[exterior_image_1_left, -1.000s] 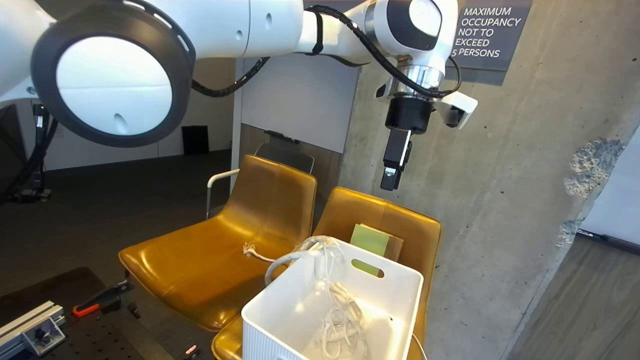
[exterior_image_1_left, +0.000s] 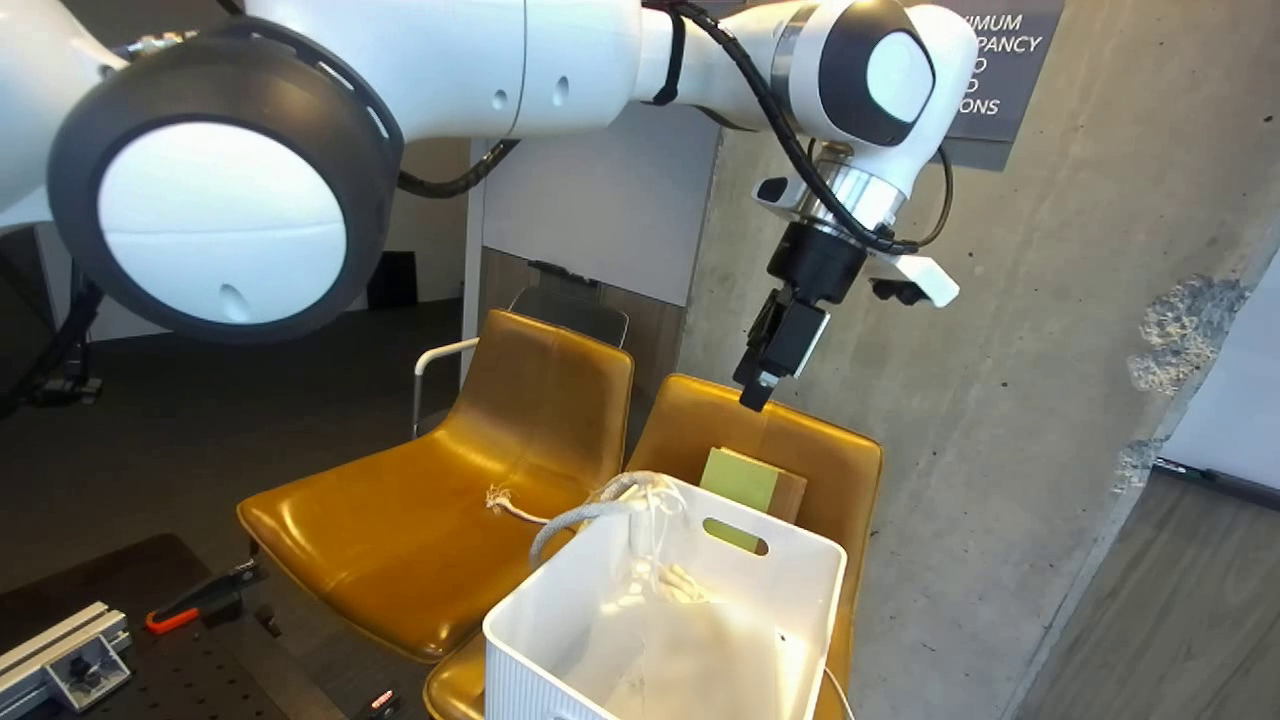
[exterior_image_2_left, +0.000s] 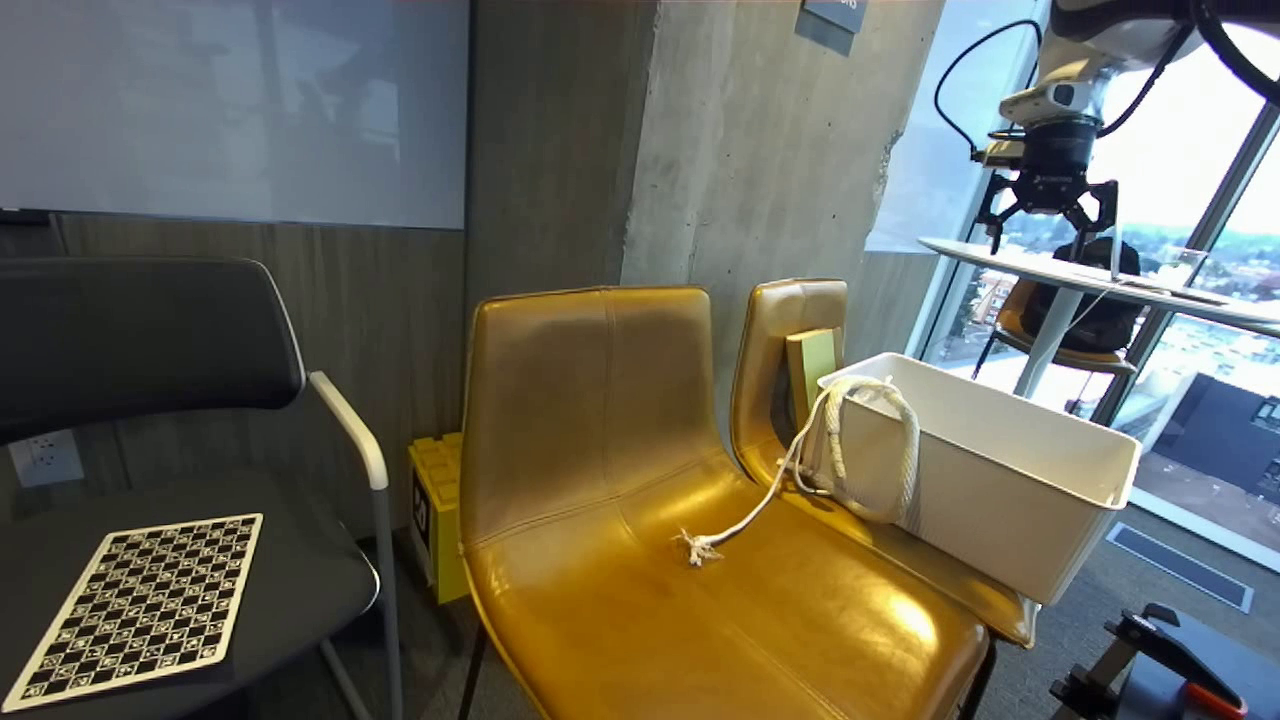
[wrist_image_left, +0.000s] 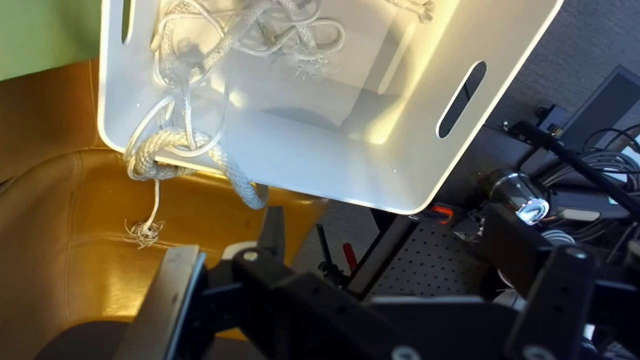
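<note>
A white bin (exterior_image_1_left: 678, 600) stands on a tan chair. White rope (wrist_image_left: 234, 42) lies tangled inside it, and a thick loop (exterior_image_2_left: 908, 468) of rope hangs over the bin's edge. One frayed end (exterior_image_2_left: 699, 548) rests on the neighbouring chair's seat. My gripper (exterior_image_2_left: 1038, 246) is high above the bin's level, open, with its two fingers spread and nothing between them. In the wrist view its fingers (wrist_image_left: 159, 300) show along the bottom, apart from the rope and bin.
Two tan chairs (exterior_image_2_left: 588, 420) stand side by side. A green board (exterior_image_1_left: 738, 480) leans behind the bin. A concrete pillar (exterior_image_1_left: 996, 360) rises behind the arm. Clamps (exterior_image_1_left: 198, 600) and a perforated black table (wrist_image_left: 420, 258) lie near the bin. The left chair's seat is mostly clear.
My gripper has tilted, its tips swinging left and slightly down in exterior view 1. The forearm has shifted right. Less of the rope shows inside the bin; its glare looks brighter.
</note>
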